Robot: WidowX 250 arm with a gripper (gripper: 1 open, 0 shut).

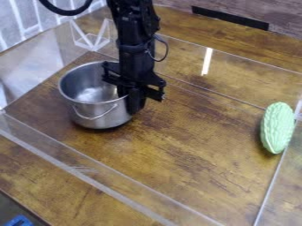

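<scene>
A steel pot (92,99) with a thin wire handle sits on the wooden table (189,159) at the left. My black gripper (137,95) is down at the pot's right rim, overlapping it in view; its fingertips are dark and hard to make out, and it looks shut, with nothing clearly visible between its fingers.
A pale green oblong object (276,128) lies at the far right. Clear plastic edging runs along the table's left side, and a blue item (14,221) shows at the bottom-left corner. The middle and front of the table are clear.
</scene>
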